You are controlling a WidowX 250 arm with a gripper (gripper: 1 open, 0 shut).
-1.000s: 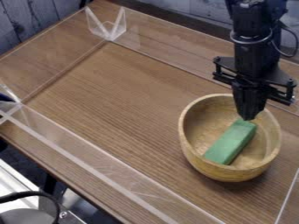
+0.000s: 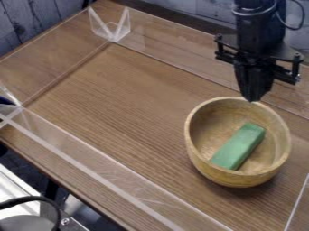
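The black gripper (image 2: 254, 90) hangs at the upper right, just above the back of a round tan bowl (image 2: 203, 135); whether its fingers are apart or closed is hard to make out. A green oblong block (image 2: 239, 144) lies tilted diagonally on the bottom of the bowl, below the gripper and apart from it.
The wooden table (image 2: 97, 108) is clear across the left and middle, with clear plastic walls along its back edges. A dark cable and grey fitting (image 2: 24, 222) are at the lower left corner, outside the table.
The gripper has risen and moved slightly toward the back, farther from the block. The bowl and block look almost unchanged in place.
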